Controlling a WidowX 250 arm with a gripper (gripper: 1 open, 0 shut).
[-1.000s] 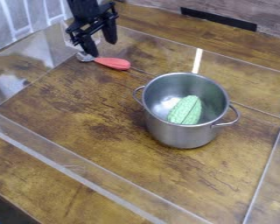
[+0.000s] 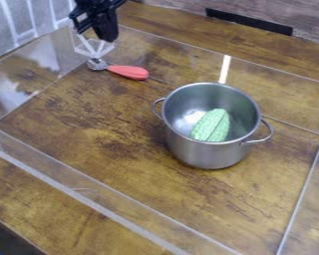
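My gripper (image 2: 93,28), dark and partly cut off by the top edge of the camera view, is raised at the upper left; its fingers are too small to tell apart clearly. Below it lies a utensil with a red handle (image 2: 128,72) and a silver head (image 2: 97,64) on the wooden table. A steel pot (image 2: 202,149) with two handles stands at center right, holding a green ribbed oblong object (image 2: 211,124).
The wooden table (image 2: 83,159) is clear in the front and middle left. Clear strips or panels run along its left, front and right. A pale brick-patterned wall (image 2: 9,25) borders the upper left.
My gripper has risen and moved up and left, away from the red-handled utensil, uncovering more of its silver head. The pot and green object have not moved.
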